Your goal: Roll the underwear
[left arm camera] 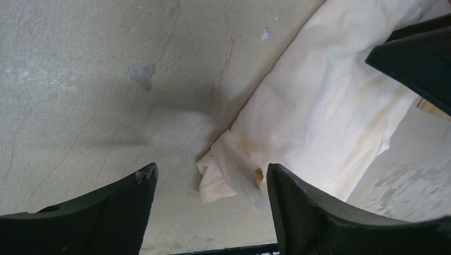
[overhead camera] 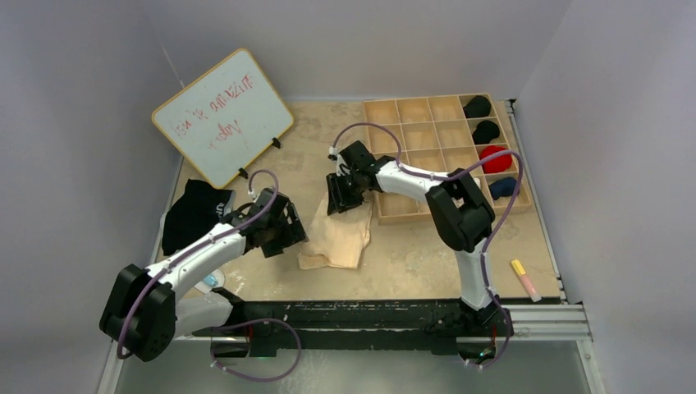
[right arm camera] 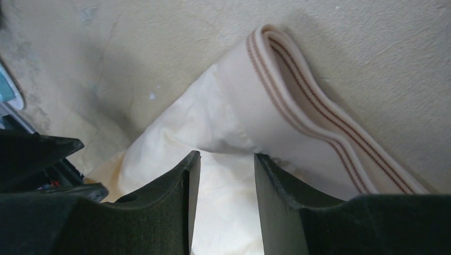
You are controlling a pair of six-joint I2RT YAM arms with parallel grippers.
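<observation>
The cream underwear [overhead camera: 336,242] lies flattened on the table, with a small folded flap at one corner in the left wrist view and a striped waistband [right arm camera: 287,90] folded over in the right wrist view. My left gripper [overhead camera: 287,234] is open just left of the underwear, its fingers either side of the flap in the left wrist view [left arm camera: 211,175]. My right gripper [overhead camera: 345,201] is over the underwear's upper edge, part open, fingertips close above the fabric below the waistband, with nothing clearly between them.
A wooden compartment box [overhead camera: 418,164] with dark and red items stands at right. A whiteboard [overhead camera: 222,115] and black cloth [overhead camera: 193,217] are at left. A yellow marker [overhead camera: 525,279] lies at the right front. Bare table surrounds the underwear.
</observation>
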